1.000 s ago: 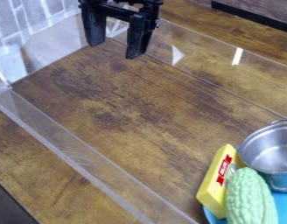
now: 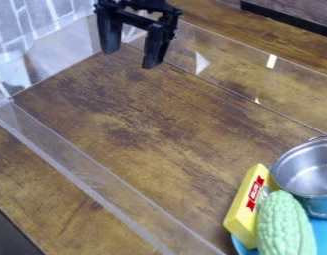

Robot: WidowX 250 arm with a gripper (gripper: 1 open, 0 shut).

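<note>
My gripper (image 2: 133, 42) hangs at the top centre of the view, dark, its two fingers wide apart with nothing visible between them, over the back part of the wooden table (image 2: 140, 129). At the lower right stand a yellow box (image 2: 246, 207) with a red label, a green bumpy vegetable (image 2: 283, 224) on a blue surface (image 2: 319, 234), and a metal pot (image 2: 307, 177).
Clear plastic barriers (image 2: 113, 194) run along the left and back of the workspace. The middle of the table is bare.
My gripper now sits slightly lower than about a second ago. The objects at the right are unchanged.
</note>
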